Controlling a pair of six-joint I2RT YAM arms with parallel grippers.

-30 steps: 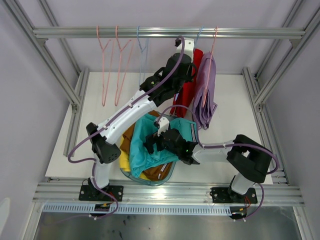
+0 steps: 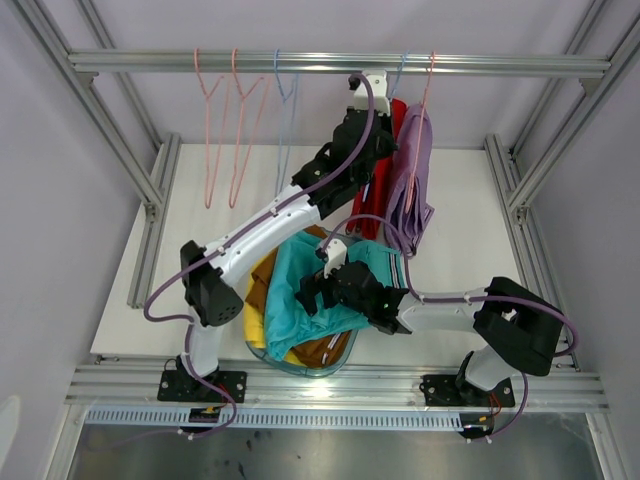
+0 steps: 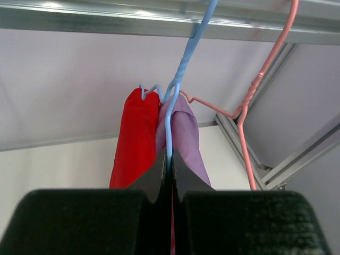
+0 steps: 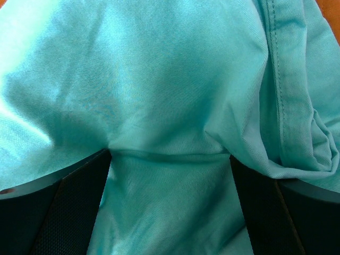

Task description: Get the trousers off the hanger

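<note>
Red trousers (image 3: 135, 138) and purple trousers (image 3: 186, 138) hang on the rail at the right, on blue and pink hangers. My left gripper is up at the rail, shut on the stem of the blue hanger (image 3: 180, 69) just in front of the red trousers, as seen in the left wrist view. Down in the basket (image 2: 318, 370), my right gripper is open, pressed over turquoise cloth (image 4: 159, 79), with its fingers sunk into the folds.
Empty pink hangers (image 2: 240, 140) and a blue hanger (image 2: 284, 110) hang on the rail (image 2: 170, 62) at the left. Brown and yellow cloths lie under the turquoise one. The white floor right of the basket is clear.
My right arm has shifted slightly right and toward the front over the basket. My left arm has moved only slightly near the rail.
</note>
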